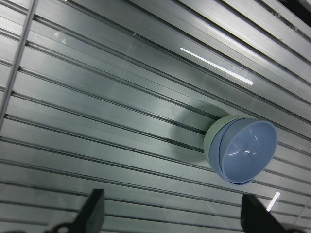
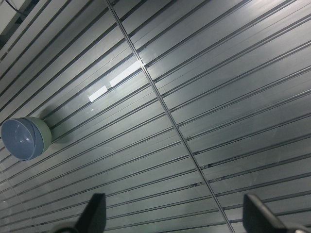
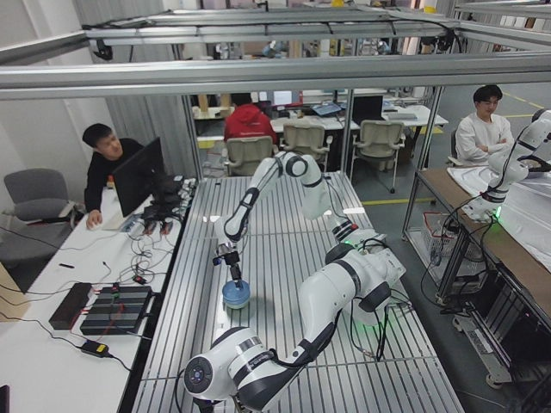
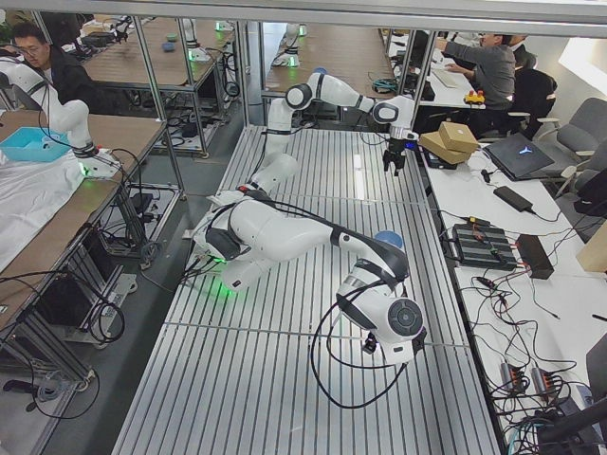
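A stack of bowls stands on the slatted metal table, two blue bowls (image 1: 247,150) nested in a pale green bowl (image 1: 212,131). It also shows in the camera left view (image 3: 236,292) and the right wrist view (image 2: 18,138). My left gripper is open above bare slats, with the stack beyond its fingers toward the right of its view. My right gripper is open too, with empty table below and the stack off to the upper left. In the camera right view the near arm partly hides the stack.
A side table (image 3: 43,361) with power units, cables and a monitor runs along one side, with a seated person. Another robot's bench (image 3: 525,258) stands opposite. Much of the slatted table around the stack is clear.
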